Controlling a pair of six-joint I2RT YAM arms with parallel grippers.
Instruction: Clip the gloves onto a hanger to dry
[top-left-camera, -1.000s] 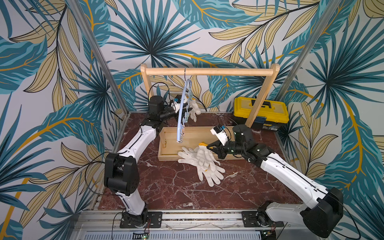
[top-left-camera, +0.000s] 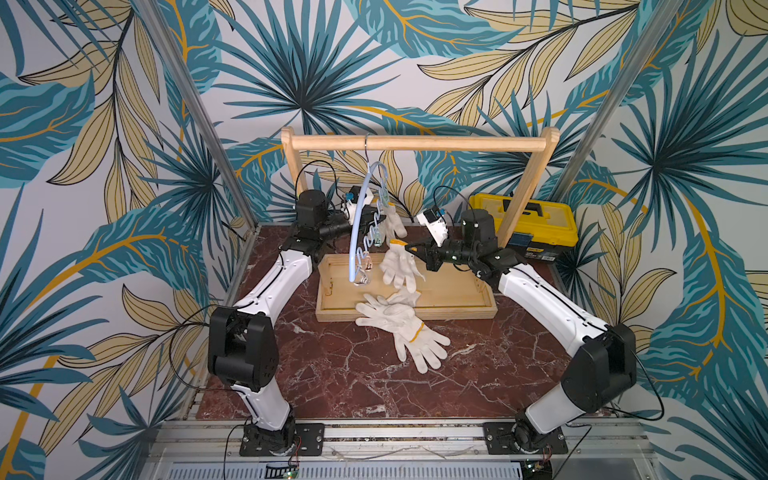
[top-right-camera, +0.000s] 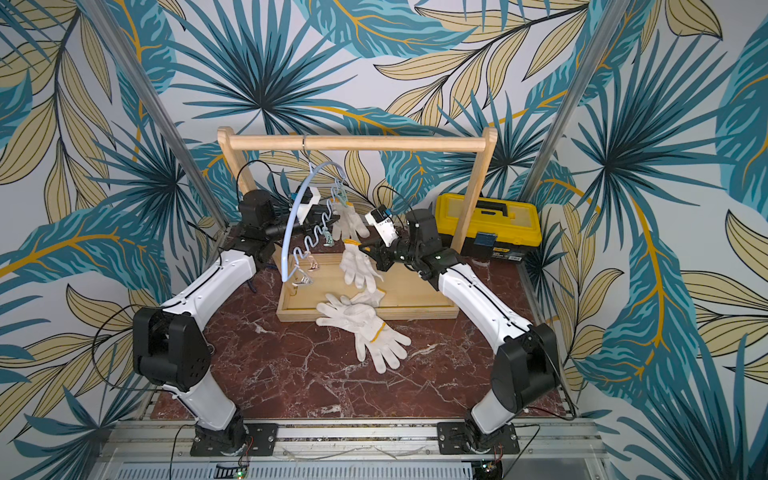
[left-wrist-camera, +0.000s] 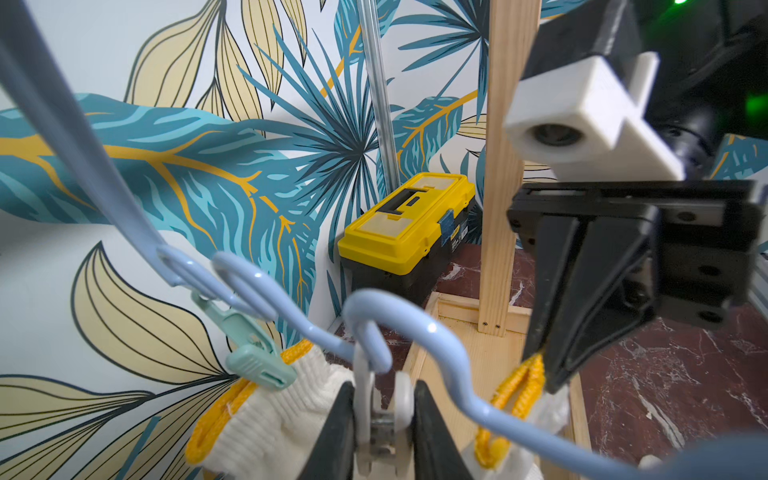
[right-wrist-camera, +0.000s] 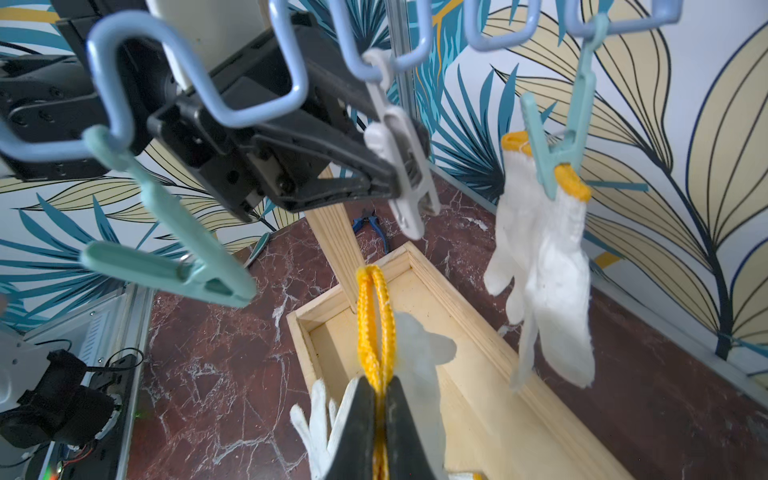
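Note:
The light blue hanger (top-left-camera: 354, 232) hangs from the rack's wooden bar, with pale clips along its wavy wire. My left gripper is shut on a whitish clip (right-wrist-camera: 404, 160) of the hanger. One white glove (right-wrist-camera: 552, 256) dangles from a mint clip (right-wrist-camera: 564, 132) at the hanger's far part. In my right gripper, shut, the yellow cuff of another white glove (top-left-camera: 400, 266) is pinched, and the glove hangs fingers down over the tray. More white gloves (top-left-camera: 405, 329) lie in a pile across the tray's front edge and the table.
A shallow wooden tray (top-left-camera: 464, 296) forms the rack's base, below both grippers. The yellow toolbox (top-left-camera: 552, 220) stands behind on the right. Another mint clip (right-wrist-camera: 172, 232) hangs free on the wire. The front table (top-left-camera: 320, 384) is clear except for the white gloves.
My right gripper has moved back and left, lifting its glove off the pile toward the hanger. The hanger has turned a little; the left arm is almost unmoved.

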